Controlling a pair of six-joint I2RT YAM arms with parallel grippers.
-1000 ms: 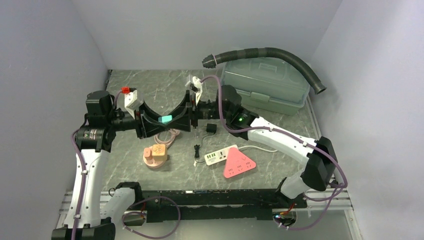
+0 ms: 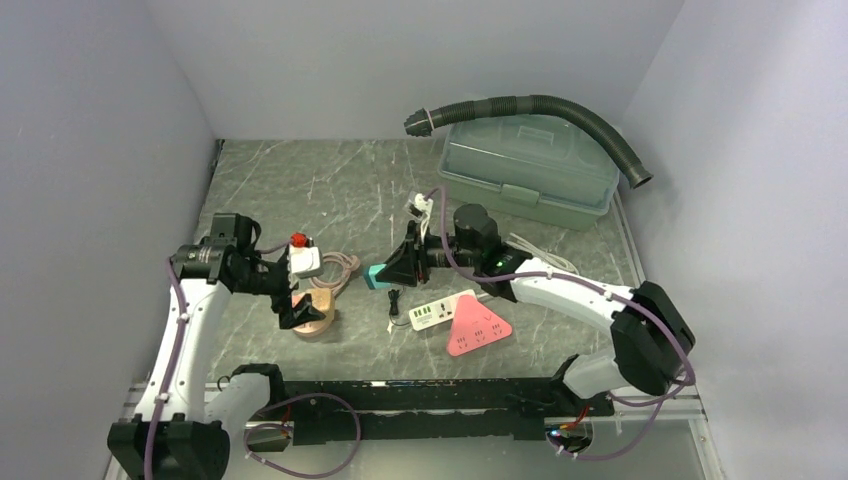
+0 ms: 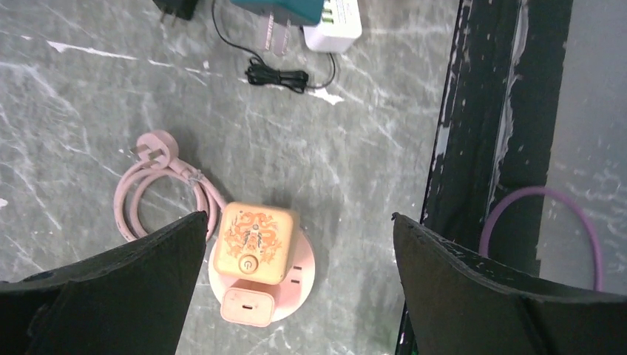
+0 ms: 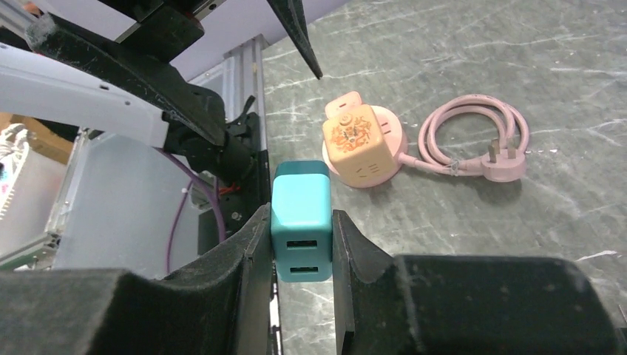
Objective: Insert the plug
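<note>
A teal block-shaped plug (image 4: 302,214) is between the fingers of my right gripper (image 2: 388,275), which is shut on it. Its two slots face the right wrist camera, while metal prongs show on the plug (image 3: 285,9) at the top of the left wrist view. My left gripper is wide open and empty. Below it on the table, a yellow cube with sockets (image 3: 259,240) sits on a round pink base (image 3: 303,274). The pink coiled cable (image 4: 480,107) from that base ends in a pronged pink plug (image 4: 505,164). A gap separates the two grippers.
A white power strip (image 2: 435,312) and a pink triangular socket block (image 2: 476,326) lie front centre. Beside them is a bundled black cable (image 2: 394,300). A green box (image 2: 525,170) with a black hose (image 2: 560,105) occupies the back right. The back left tabletop is clear.
The grippers were together at the teal plug a second ago and are now apart. My left gripper opened and moved down toward the pink base; my right gripper carried the plug rightward and toward the front.
</note>
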